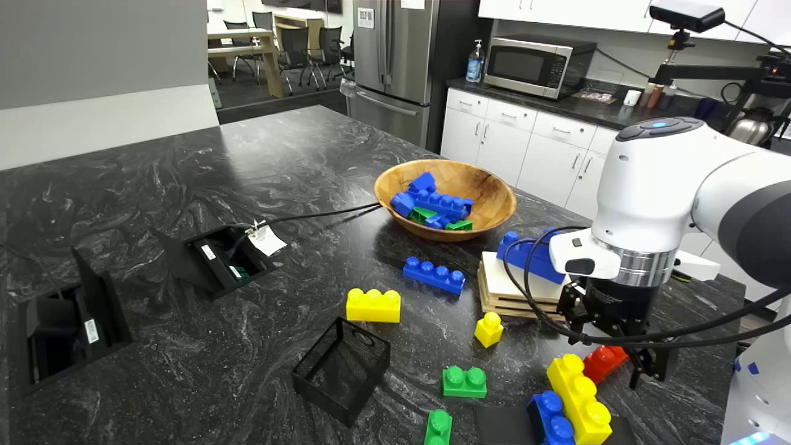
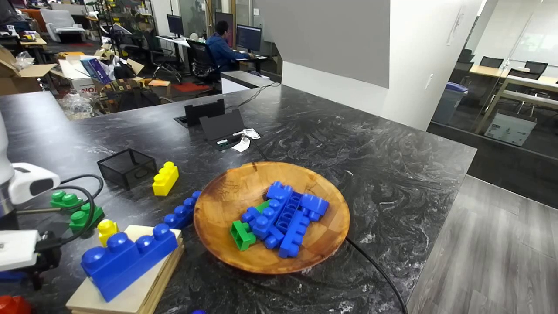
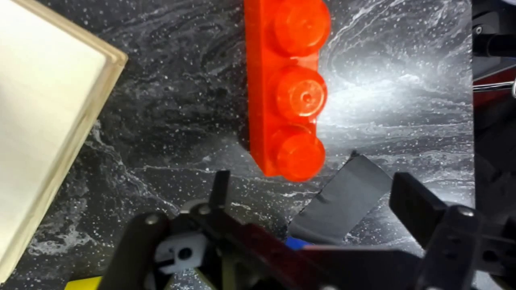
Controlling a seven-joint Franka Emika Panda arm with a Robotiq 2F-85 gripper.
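My gripper is open, its fingers (image 3: 221, 191) wide apart with nothing between them. Just past the fingertips in the wrist view lies a red brick (image 3: 261, 87), three of its studs showing and its far end cut off by the frame. From exterior view 1, the gripper hangs low over that red brick (image 1: 602, 363), which it partly covers. Beside the red brick sit a long yellow brick (image 1: 578, 397) and a blue brick (image 1: 550, 419). Exterior view 2 shows only a corner of the red brick (image 2: 13, 305).
A wooden stack (image 1: 519, 293) bearing a blue brick (image 2: 128, 261) stands near the gripper. Farther off is a wooden bowl (image 1: 489, 196) of blue and green bricks. A black mesh bin (image 1: 345, 400), a yellow brick (image 1: 372, 306) and green bricks (image 1: 465, 382) are spread about. Cables loop around the arm.
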